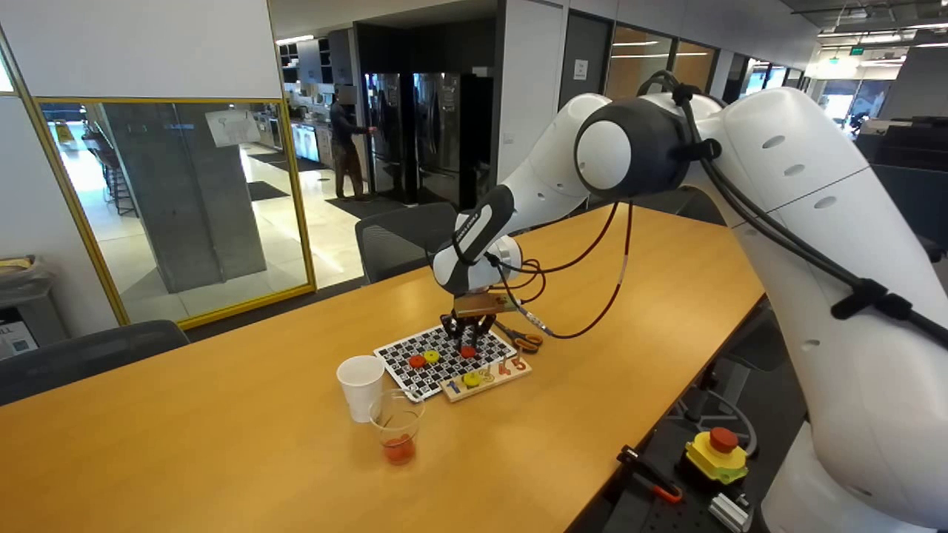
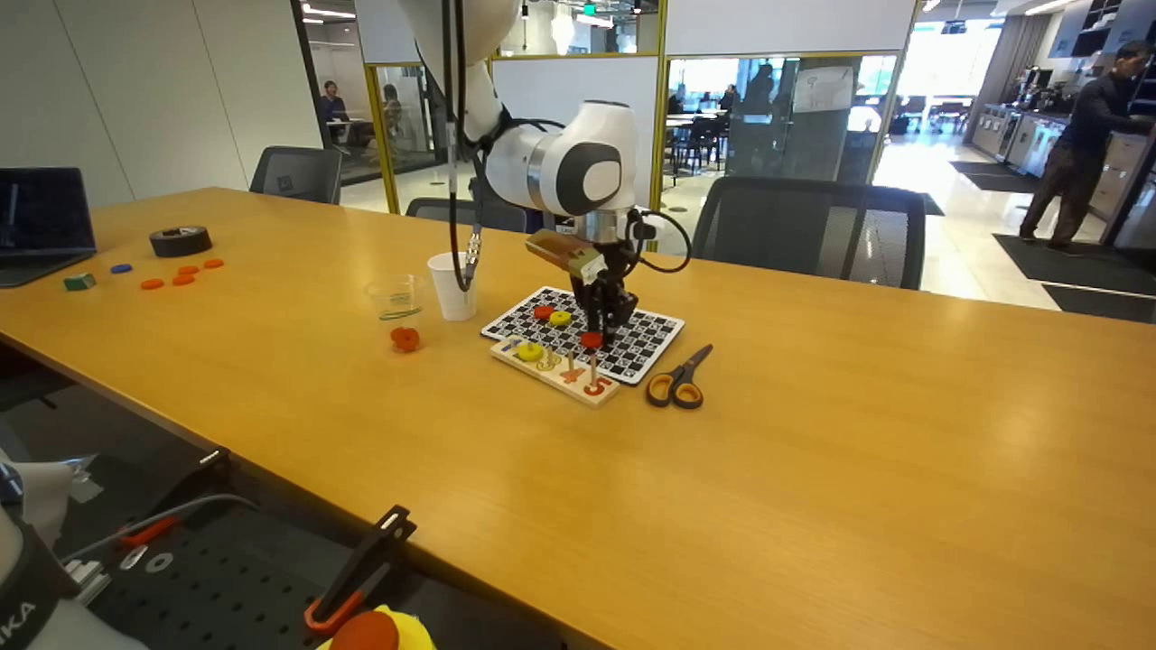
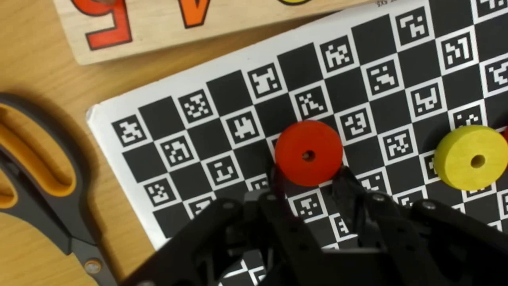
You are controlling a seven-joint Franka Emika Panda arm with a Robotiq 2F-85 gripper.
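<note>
My gripper is shut on a red disc [image 3: 309,138] with a small central hole, its dark fingertips gripping the near part of the sides. Beneath is the black-and-white checker board [image 3: 185,157]; whether the disc touches it I cannot tell. A yellow disc [image 3: 457,157] lies on the board beside the gripper, and a second red disc [image 1: 417,361] lies just past it. Along the board's edge rests the wooden number board [image 2: 542,369] with pegs, one yellow disc [image 2: 528,352] at its low-number end.
Open-handled scissors [image 2: 678,384] lie by the board's corner. A white paper cup [image 1: 361,388] and a clear cup [image 1: 397,425] with red pieces at its base stand on the other side. Loose orange pieces [image 2: 183,275] and black tape [image 2: 181,239] lie farther off. Much of the table is bare.
</note>
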